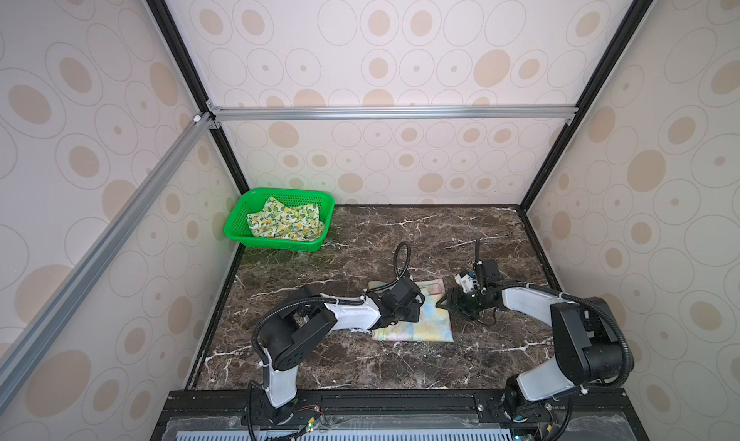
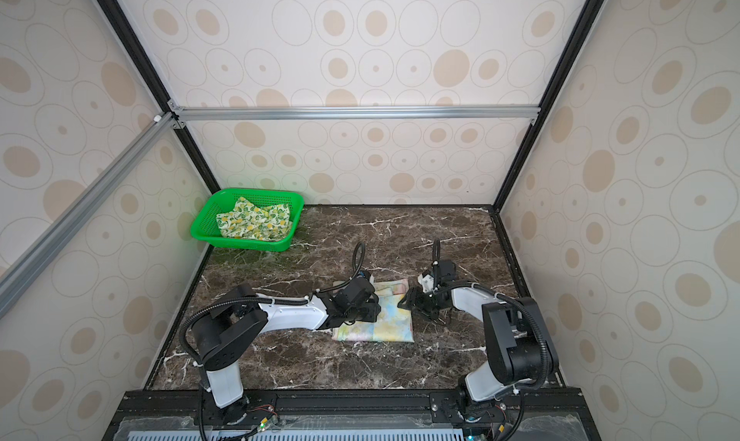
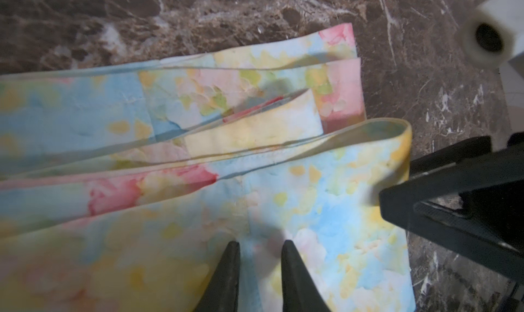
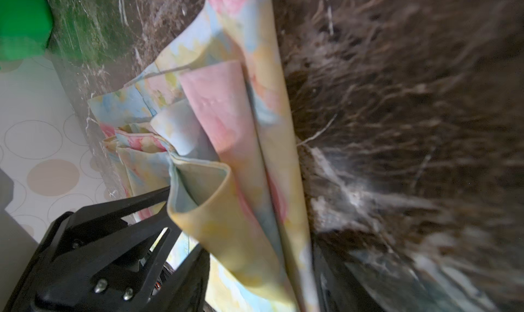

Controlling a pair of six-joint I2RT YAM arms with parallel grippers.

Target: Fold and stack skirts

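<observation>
A pastel tie-dye skirt (image 1: 431, 327), folded into a layered stack, lies on the marble table. Across its middle reaches my left gripper; its fingers (image 3: 229, 276) stand a narrow gap apart over the top layer, and whether cloth is pinched between them is unclear. At the skirt's right edge, my right gripper is open, with its fingers (image 4: 193, 279) on either side of the layered edge. In the right wrist view the top fold gapes as a loop. The left arm hides part of the skirt in both top views.
A green basket (image 1: 237, 229) holding a yellow-and-green patterned cloth (image 1: 283, 219) stands at the back left. Bare marble tabletop (image 1: 393, 225) lies behind the skirt. The two grippers are close together over the skirt.
</observation>
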